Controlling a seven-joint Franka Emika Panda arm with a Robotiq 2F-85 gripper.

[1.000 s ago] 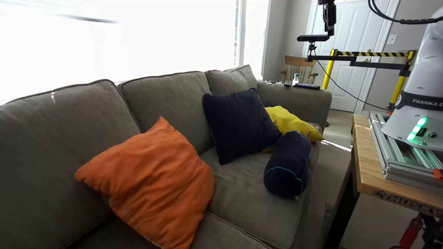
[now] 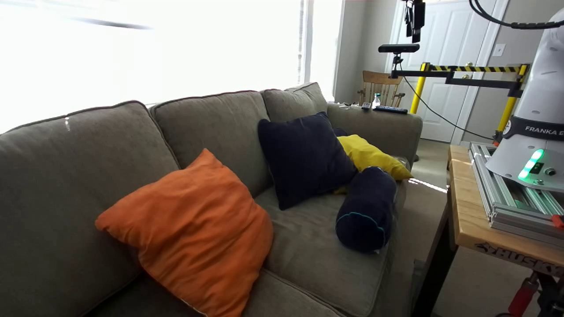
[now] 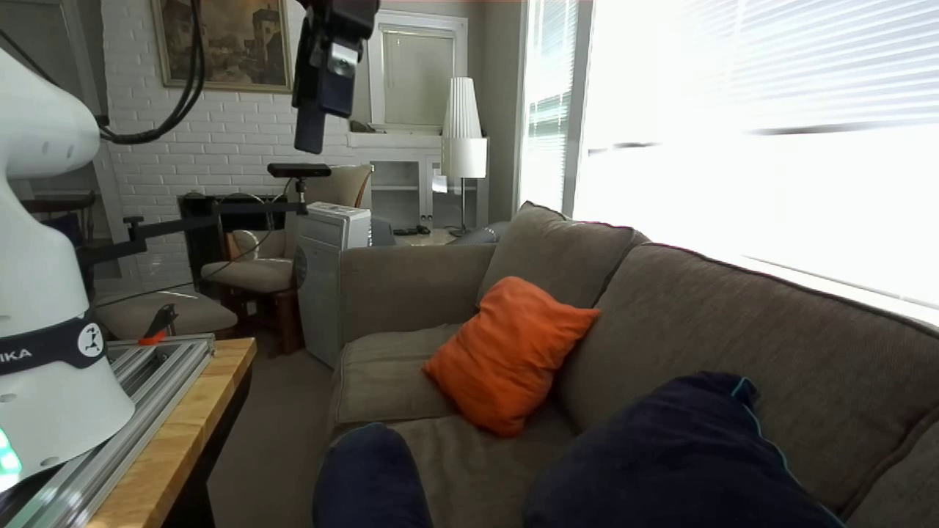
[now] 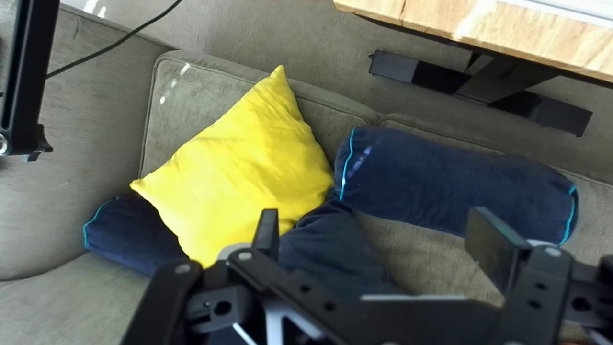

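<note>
Wide apart stand the fingers of my gripper in the wrist view, with nothing held between them. The gripper hangs high above the couch, at the top of both exterior views. Below it lie a yellow pillow [image 4: 241,166], a dark blue bolster [image 4: 454,178] with teal piping and a dark blue square pillow [image 4: 330,253], partly covered by the gripper. Another dark blue piece [image 4: 132,235] pokes out from under the yellow pillow. An orange pillow [image 2: 195,232] leans on the backrest at the couch's other end.
The grey-brown couch [image 3: 748,317] runs below the window. Alongside it stands the wooden table [image 2: 465,211] bearing the arm's base. A camera on a black boom [image 4: 28,74] juts over the armrest end. Bare seat shows between the orange pillow and the bolster.
High in exterior view 1, my gripper has shifted and turned slightly, its lower tip now a little higher. The pillows and bolster have not moved.
</note>
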